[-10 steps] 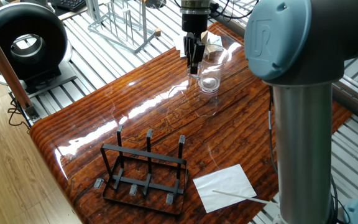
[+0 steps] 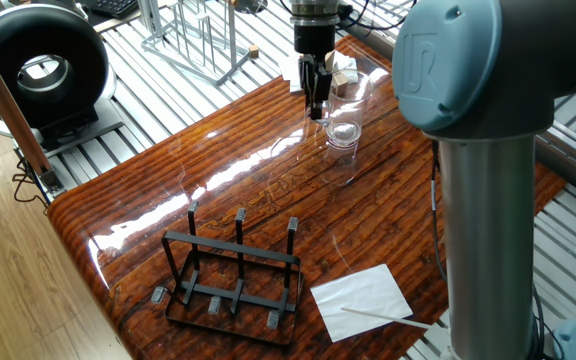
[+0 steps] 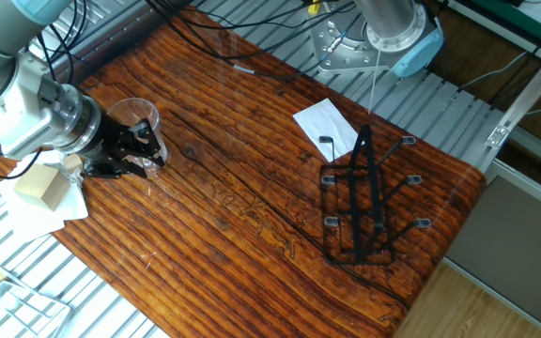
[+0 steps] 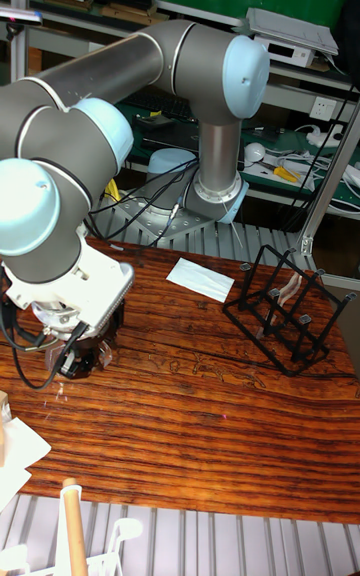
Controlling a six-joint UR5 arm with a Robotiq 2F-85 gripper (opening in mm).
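A clear glass cup [image 2: 344, 132] stands on the wooden table, partly behind my gripper [image 2: 316, 112] in exterior view 1. My gripper points down close beside the cup's left side there. In exterior view 2 the dark fingers [image 3: 146, 132] overlap the cup [image 3: 131, 111], whose rim shows above them. Whether they touch the glass, and how far apart they stand, I cannot tell. A black wire rack [image 2: 236, 298] with several upright prongs sits near the other end of the table. In exterior view 3 the arm hides most of the gripper and the cup.
A white sheet [image 2: 362, 303] lies beside the rack, with a thin pale stick over it in exterior view 1. At the table's edge near the gripper, a wooden block [image 3: 42, 190] rests on white paper. The table's middle is clear.
The cup has shifted slightly to the right in exterior view 1, and the fingers look a little different in outline. The rack and the white sheet have not moved.
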